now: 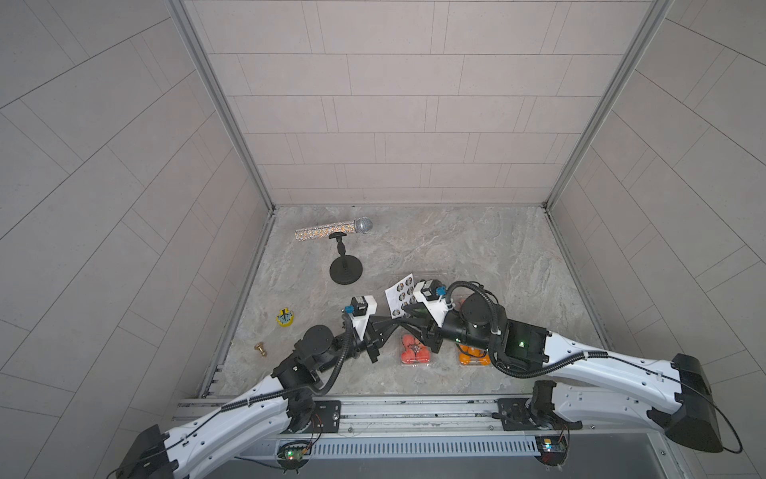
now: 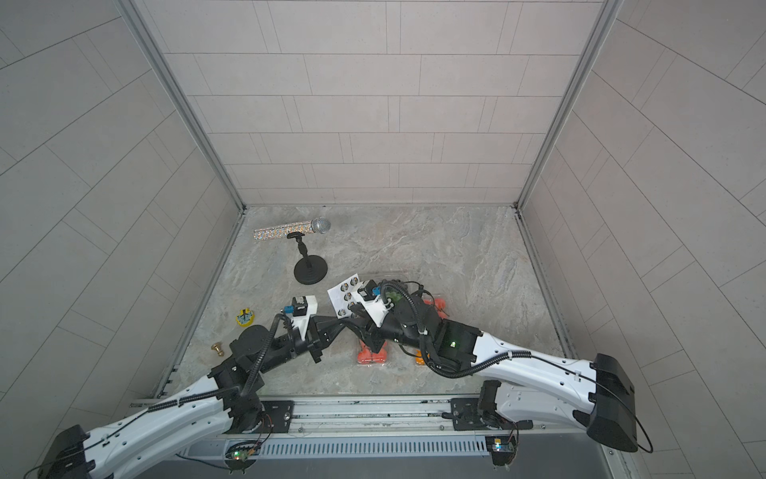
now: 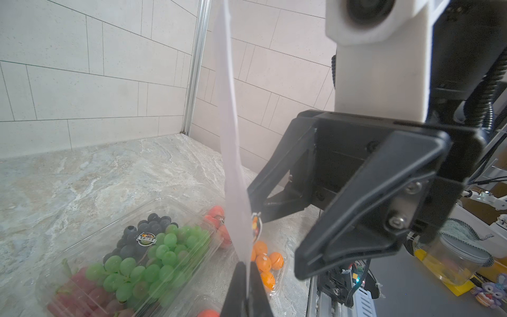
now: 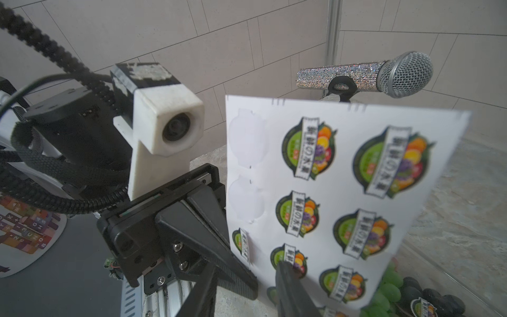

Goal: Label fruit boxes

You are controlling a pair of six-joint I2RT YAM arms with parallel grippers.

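My left gripper is shut on the edge of a white sticker sheet, held upright with fruit logo labels and two empty spots. My right gripper is part open, its fingers at the lower part of the sheet, near the labels; whether they touch is unclear. A clear box of black, green and red grapes lies on the table, with a label on it. Red fruit boxes and an orange fruit box lie below and right of the grippers.
A glittery microphone sits at the back left on a black stand. A yellow round object and a small brass piece lie at the left. The back right table is clear.
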